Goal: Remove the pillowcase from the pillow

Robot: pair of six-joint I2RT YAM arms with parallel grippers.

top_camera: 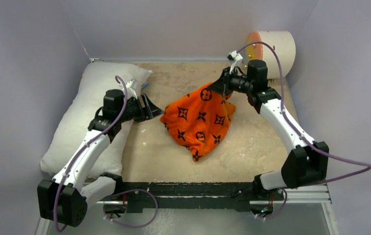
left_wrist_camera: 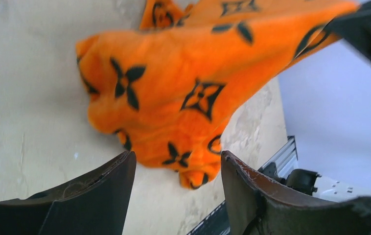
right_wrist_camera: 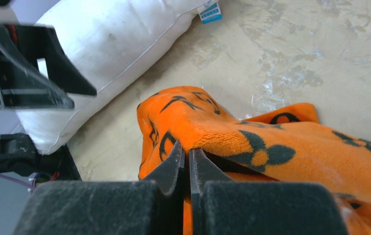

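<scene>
The orange pillowcase (top_camera: 200, 117) with black motifs hangs crumpled from my right gripper (top_camera: 218, 88), clear of the pillow. In the right wrist view, the right fingers (right_wrist_camera: 169, 169) are pressed together on a fold of its cloth. My left gripper (top_camera: 155, 110) stands open at the pillowcase's left corner. Between its fingers there is no cloth; the pillowcase (left_wrist_camera: 173, 93) appears beyond them in the left wrist view. The bare white pillow (top_camera: 95, 107) lies at the table's left side, partly under the left arm.
A cream drum-shaped object with an orange end occupies the back right corner. The pillow's blue-and-white tag (right_wrist_camera: 210, 12) sticks out at its edge. Bare tabletop (top_camera: 142, 161) shows in front and to the right of the pillowcase.
</scene>
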